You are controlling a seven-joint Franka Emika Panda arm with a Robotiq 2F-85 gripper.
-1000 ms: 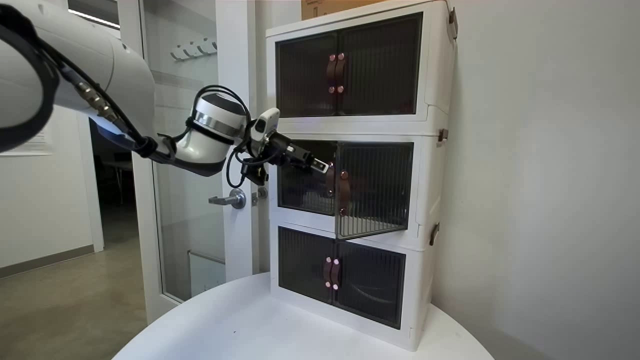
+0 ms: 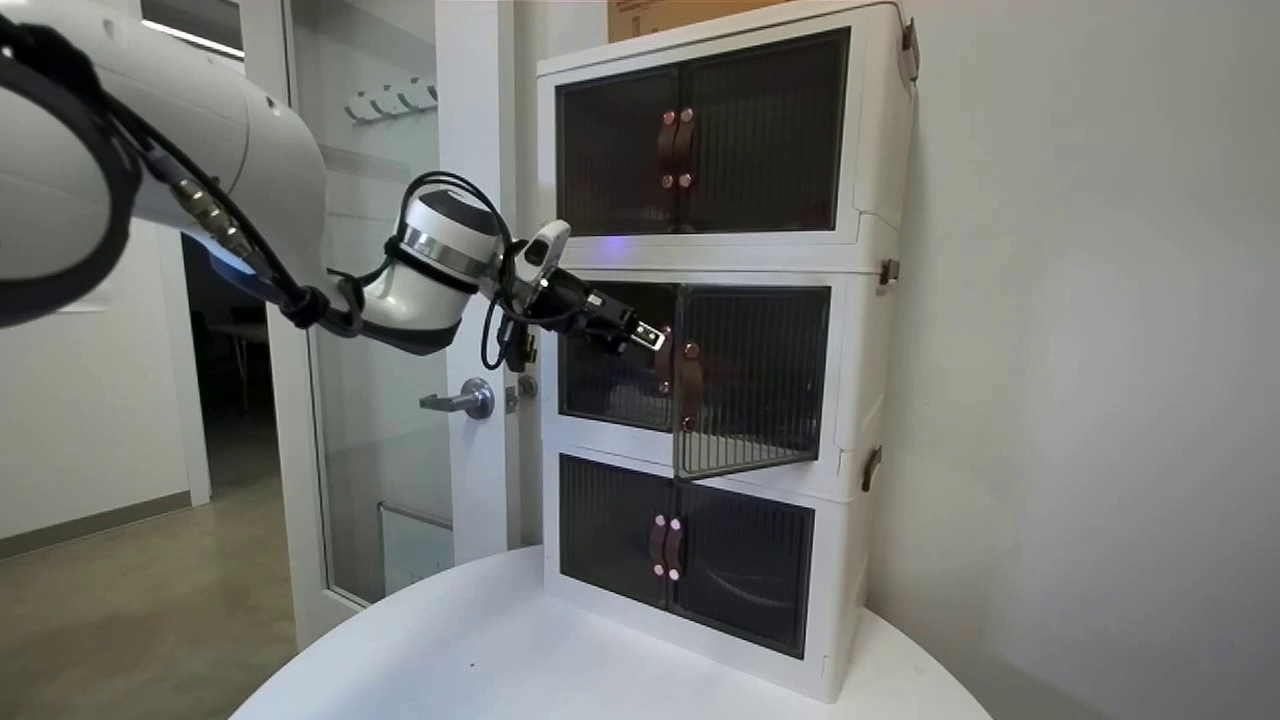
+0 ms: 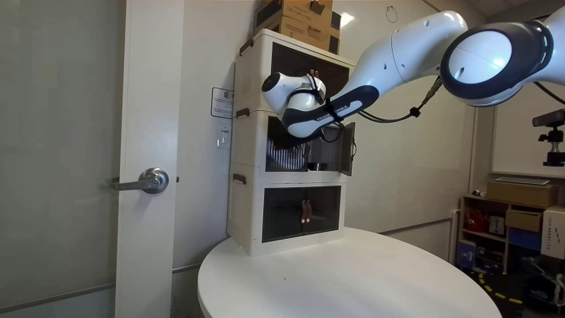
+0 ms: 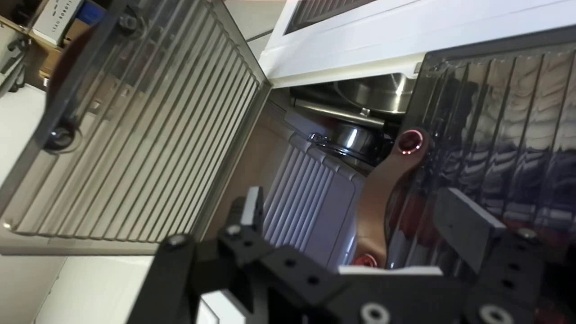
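Note:
My gripper is open in front of the cabinet's middle compartment, its two fingers spread wide with nothing gripped. In the wrist view, the brown strap handle (image 4: 375, 202) of the shut left door (image 4: 502, 124) appears between the fingers, beyond them; whether anything touches cannot be told. The right door (image 2: 756, 372) of that compartment stands swung outward. Through the gap in the wrist view show a shiny metal pot (image 4: 351, 137) and another metal vessel (image 4: 386, 92). In the second exterior view the arm hides the gripper.
The white cabinet (image 2: 708, 254) has shut double doors above (image 2: 762, 144) and below (image 2: 744, 564). It stands on a round white table (image 2: 504, 636), whose front is clear. Cardboard boxes (image 3: 304, 29) sit on top. The swung-out door juts into the space right of the gripper.
My gripper has shifted slightly right and down in exterior view 1, closer to the middle compartment's handles. The doors look the same.

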